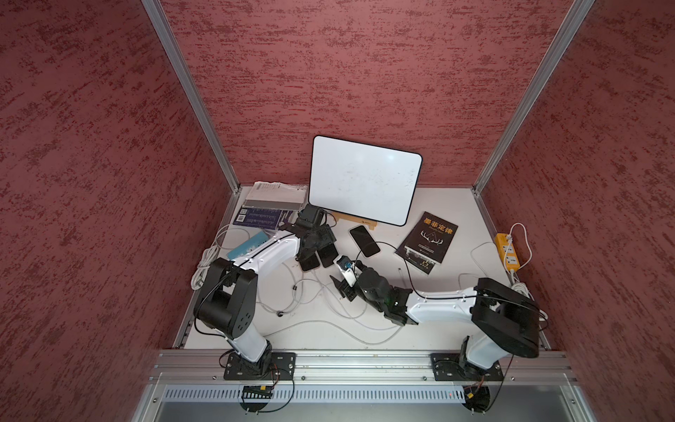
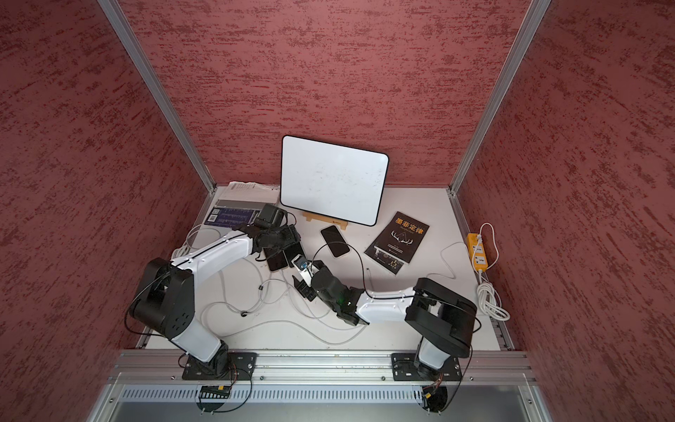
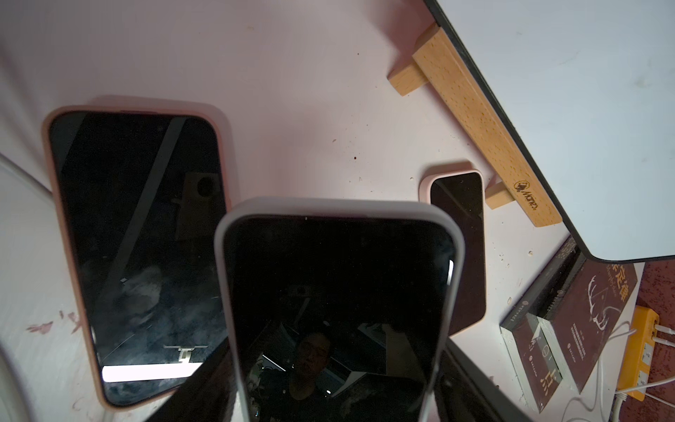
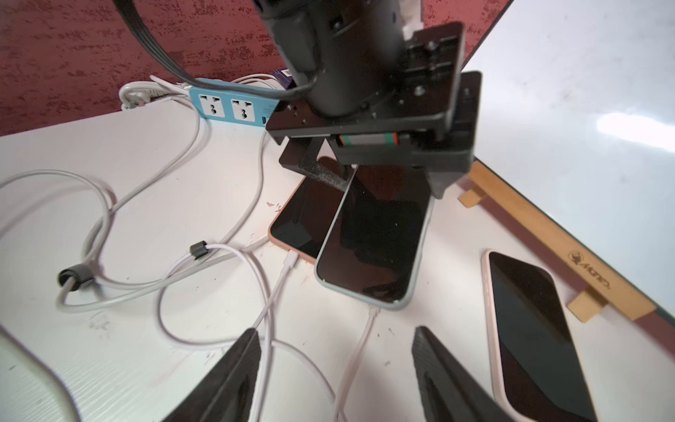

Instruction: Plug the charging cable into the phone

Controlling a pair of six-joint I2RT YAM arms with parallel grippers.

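In the left wrist view, my left gripper is shut on a black-screened phone in a pale grey case (image 3: 337, 281), gripping it by its long sides. The right wrist view shows this phone (image 4: 376, 235) tilted, with a white charging cable (image 4: 362, 344) running up to its lower edge. The plug meets that edge; how deep it sits cannot be told. My right gripper stands open in front, apart from the phone, the cable passing through the space between its fingers.
A second phone in an orange-pink case (image 4: 306, 214) lies beside the held one, a white cable at its end. A third pink-cased phone (image 4: 538, 337) lies to the right. Loose cables (image 4: 105, 295) cover the front table. The whiteboard (image 1: 365, 179) stands behind; books (image 1: 429, 239) lie right.
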